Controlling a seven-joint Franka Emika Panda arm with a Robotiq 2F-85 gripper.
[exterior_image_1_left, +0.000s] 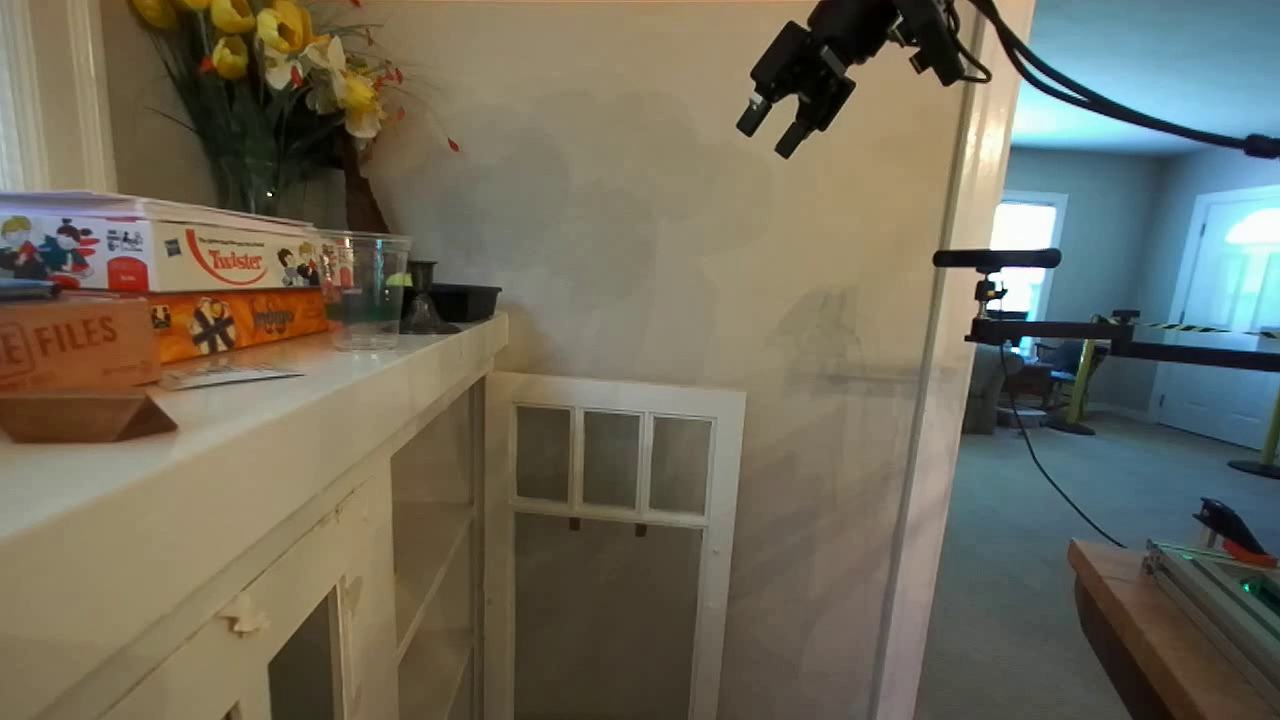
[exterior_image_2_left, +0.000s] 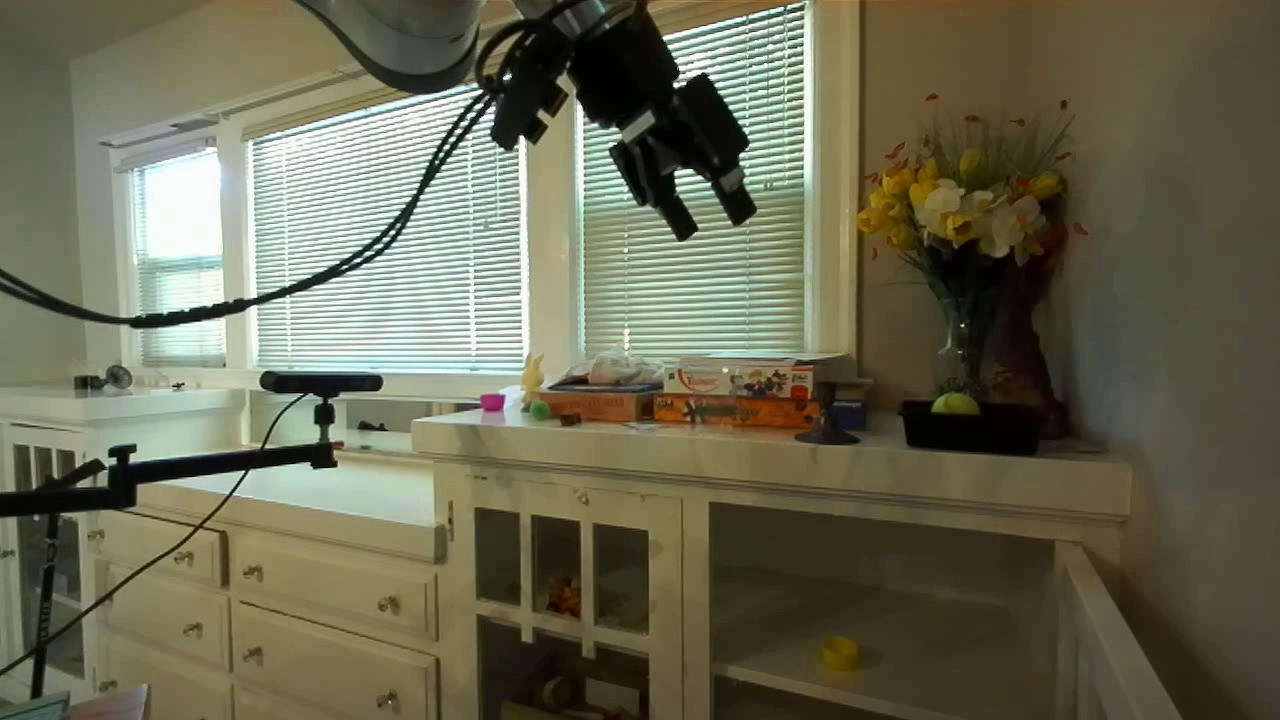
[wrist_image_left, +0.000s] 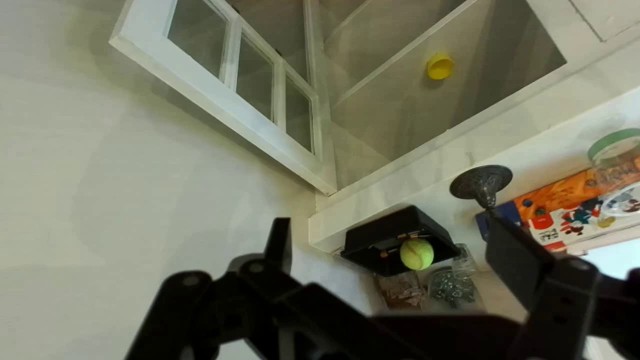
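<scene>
My gripper hangs high in front of the wall, well above the counter. Its fingers stand wide apart in the wrist view, with nothing held between them, so it is open. In exterior view 2 the gripper is in front of the window blinds. A green tennis ball sits in a black tray at the counter's end, far beyond the fingers. On a shelf inside the cabinet rests a yellow ring-like object. The glazed cabinet door stands swung open beside the wall.
A dark metal stand, stacked game boxes and a clear cup crowd the counter. A flower vase rises behind the tray. A camera on a boom stands right. Air around my gripper is clear.
</scene>
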